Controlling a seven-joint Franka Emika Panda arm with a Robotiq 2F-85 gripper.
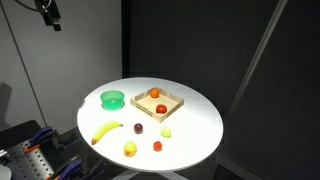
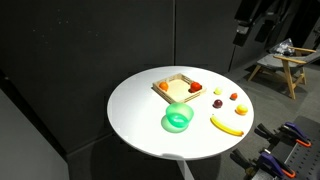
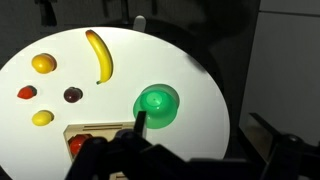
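Note:
High above the table, my gripper [image 1: 51,24] hangs at the upper left in exterior view 1. In the wrist view the gripper has its fingers wide apart, with nothing held between them. A green bowl [image 3: 157,105] lies on the table far below. The yellow banana [image 1: 106,131] rests near the table's front left. A shallow wooden box [image 1: 157,103] holds an orange fruit [image 1: 155,93] and a red tomato [image 1: 161,109]. Loose on the table are a dark purple fruit [image 1: 138,129], a yellow-orange fruit [image 1: 130,149], a lemon [image 1: 166,132] and a strawberry [image 1: 157,146].
The round white table [image 1: 205,125] is clear along its right side. Black curtains hang behind it. Dark equipment [image 1: 70,170] stands on the floor at the lower left, and a chair [image 2: 289,62] is at the right in exterior view 2.

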